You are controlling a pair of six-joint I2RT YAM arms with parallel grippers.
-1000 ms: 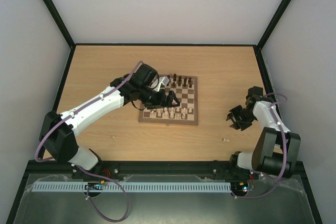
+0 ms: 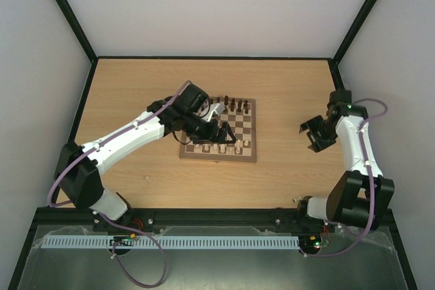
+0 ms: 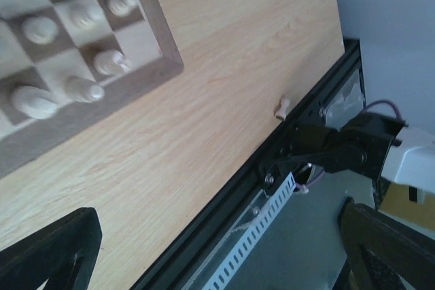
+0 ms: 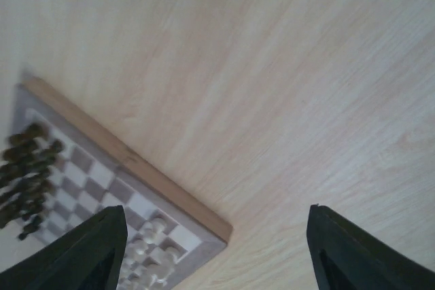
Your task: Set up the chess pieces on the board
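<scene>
The chessboard (image 2: 246,125) lies mid-table. Dark pieces (image 2: 238,105) stand along its far side and white pieces (image 3: 85,89) along its near side; my left arm hides the board's left part. One loose white piece (image 3: 282,108) lies on the wood off the board, by the table's front edge near the right arm's base. My left gripper (image 2: 231,134) hangs over the board, open and empty. Well right of the board is my right gripper (image 2: 307,138), its fingers (image 4: 81,252) wide apart with only bare table between them.
A black rail (image 2: 211,216) runs along the front edge. Bare wood (image 2: 285,93) lies between the board and the right arm. A faint pale spot (image 2: 147,178) shows on the table front left; I cannot tell what it is.
The right gripper has swung farther from the front edge. The loose piece has shifted toward the front edge. The left arm has barely moved.
</scene>
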